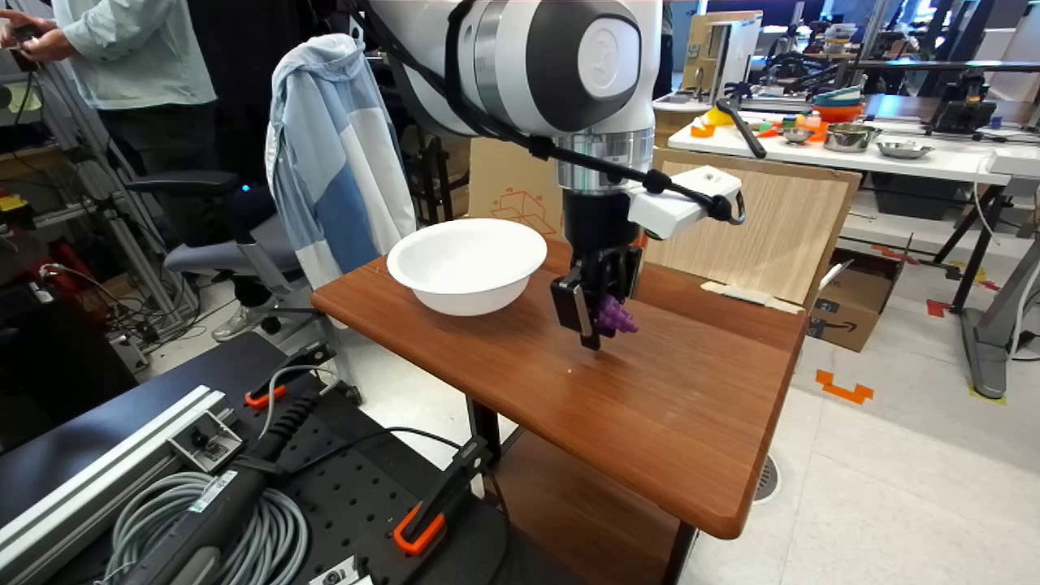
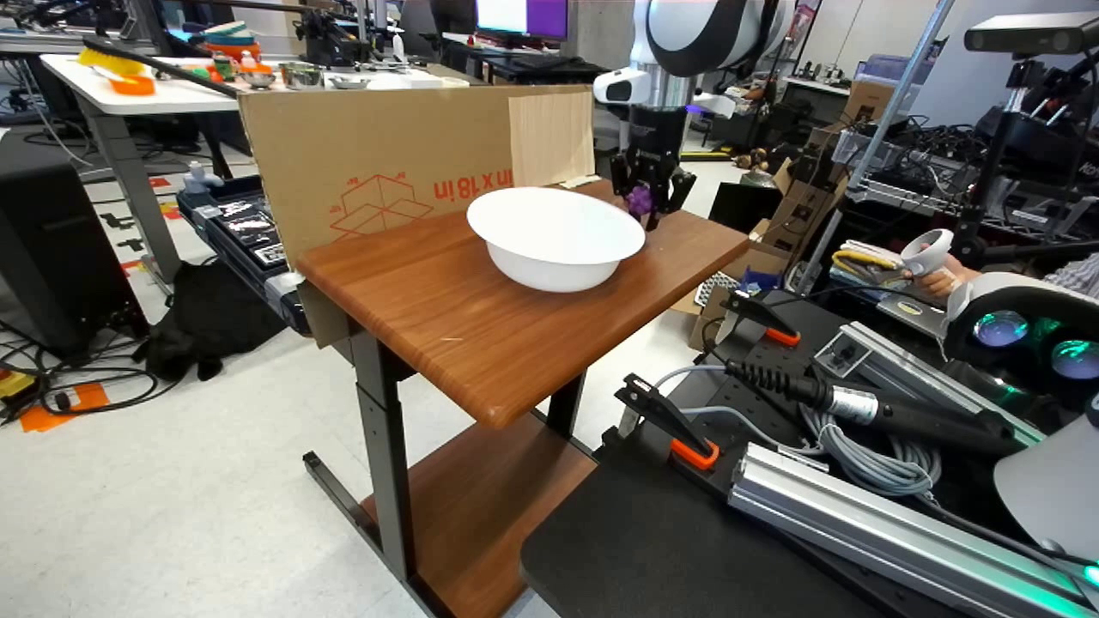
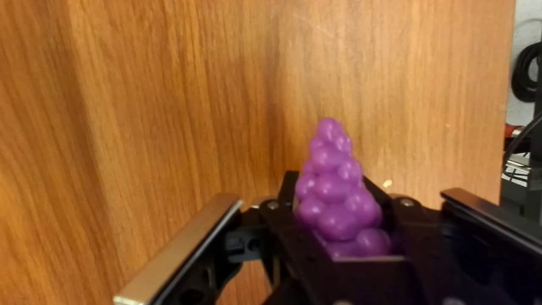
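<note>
A purple toy grape bunch point(image 3: 333, 188) shows between the black fingers of my gripper in the wrist view, its narrow end pointing away from the palm. Both inner fingertips lie close against its sides. In exterior view 1 my gripper point(image 1: 601, 310) is low over the right part of the wooden table point(image 1: 682, 390), and the grapes point(image 1: 614, 317) stick out to its right. Whether they touch the tabletop is hard to tell. Exterior view 2 shows the grapes point(image 2: 640, 200) between the fingers, partly hidden. A white bowl point(image 1: 468, 263) stands left of the gripper and looks empty.
A cardboard panel point(image 2: 381, 154) borders the table's back edge. The front and right of the tabletop are bare apart from a tiny speck point(image 1: 569, 370). A black bench with clamps point(image 1: 419, 526) and cables is nearby.
</note>
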